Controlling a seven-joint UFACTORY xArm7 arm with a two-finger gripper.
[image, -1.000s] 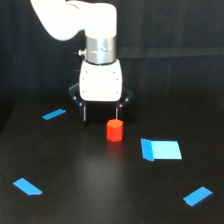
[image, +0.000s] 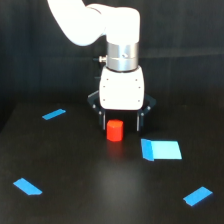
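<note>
A small red block (image: 115, 130) rests on the dark table near the middle of the view. The white arm's gripper (image: 121, 126) is low over it, with its dark fingers spread to the left and right of the block. The fingers look open, and the left finger is nearer the block than the right. How the fingers sit in depth against the block is hard to tell.
A light cyan square (image: 166, 150) with a blue strip (image: 147, 150) at its left edge lies right of the block. Further blue tape pieces mark the table at back left (image: 54, 114), front left (image: 27, 187) and front right (image: 198, 196). The front middle is clear.
My gripper has shifted right and lower, from left of and behind the block to over it. The red block has not visibly moved.
</note>
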